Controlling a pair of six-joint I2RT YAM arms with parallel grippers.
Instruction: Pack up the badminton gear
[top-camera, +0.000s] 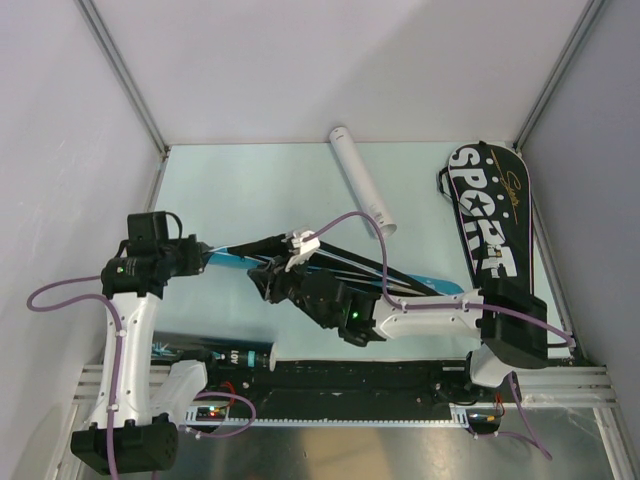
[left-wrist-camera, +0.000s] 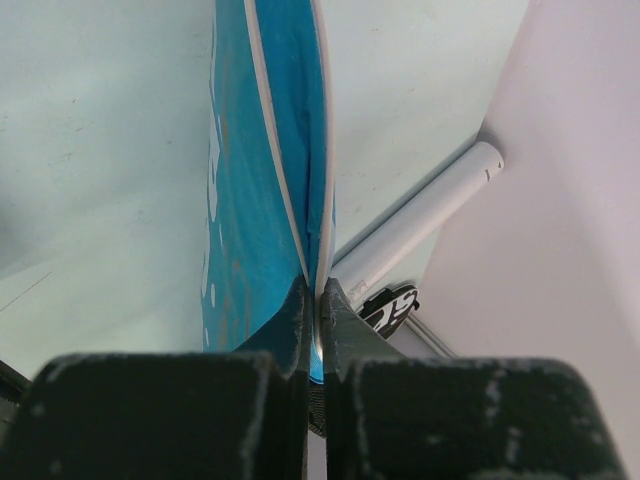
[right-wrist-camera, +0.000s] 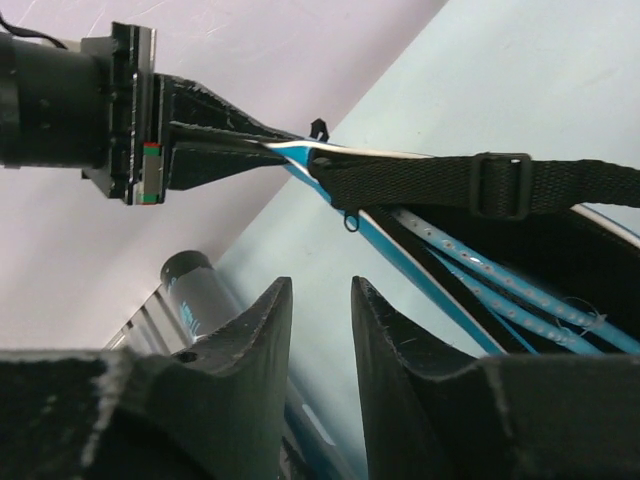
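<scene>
A blue racket bag lies across the table's middle, its black strap (right-wrist-camera: 420, 185) along it and rackets inside, seen through the opening in the right wrist view. My left gripper is shut on the bag's pale-edged end, lifting it at the left side. My right gripper hovers beside the bag's edge with fingers part open and nothing visible between them.
A white tube (top-camera: 360, 180) lies at the back middle, a black SPORT bag (top-camera: 490, 215) at the right. A dark cylinder (top-camera: 230, 353) lies along the front left edge. The back left of the table is clear.
</scene>
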